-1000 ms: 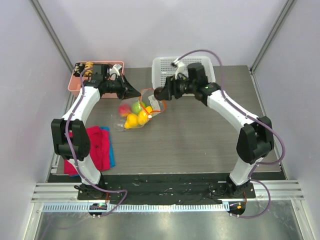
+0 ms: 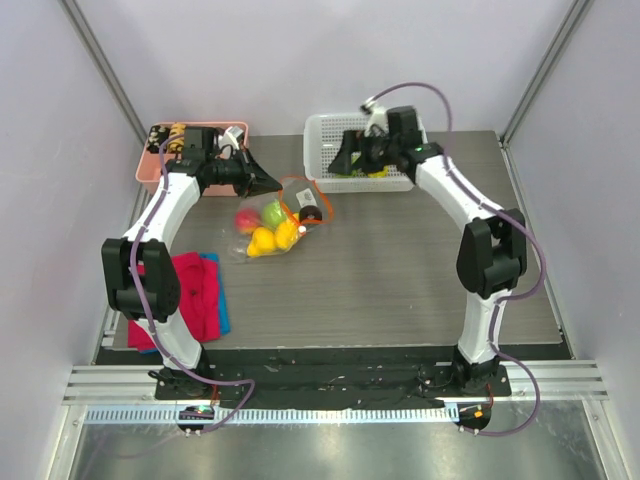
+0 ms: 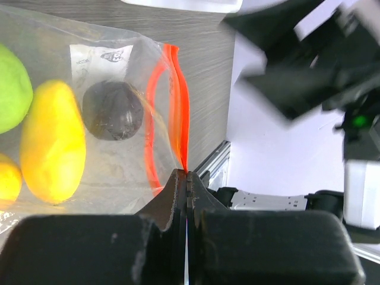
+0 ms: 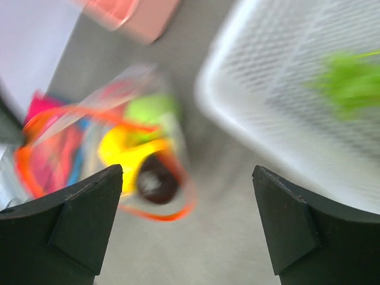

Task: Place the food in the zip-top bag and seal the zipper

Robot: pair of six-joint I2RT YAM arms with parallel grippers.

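A clear zip bag point(image 2: 260, 225) with orange zipper lies mid-table, holding a red fruit point(image 2: 247, 221), a green fruit point(image 3: 12, 89), yellow fruits point(image 3: 53, 142) and a dark round item point(image 3: 113, 110). My left gripper is shut at the bag's orange edge, pinching that thin rim. My right gripper point(image 2: 355, 155) stands open over the white basket point(image 2: 325, 130), blurred, with nothing between its fingers in the right wrist view; green items lie in that basket.
A pink bin point(image 2: 147, 170) with patterned items is at back left. Red and blue cloths point(image 2: 195, 295) lie at front left. The table's right and front middle are clear.
My right gripper has moved away from the bag up and right to over the white basket. The dark item now lies inside the bag. The left arm is still.
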